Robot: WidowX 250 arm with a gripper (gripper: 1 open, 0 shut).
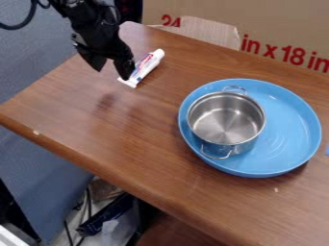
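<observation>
My black gripper (111, 67) hangs over the back left of the wooden table, just left of a white tube with red print (144, 67) lying diagonally on the tabletop. The fingers look spread, with nothing visible between them. A steel pot (226, 126) with two handles sits upright on a blue plate (291, 135) on the right.
A cardboard sheet (257, 19) with red lettering stands behind the table. The front and middle left of the tabletop (115, 144) are clear. Cables and dark objects lie below the table's left edge.
</observation>
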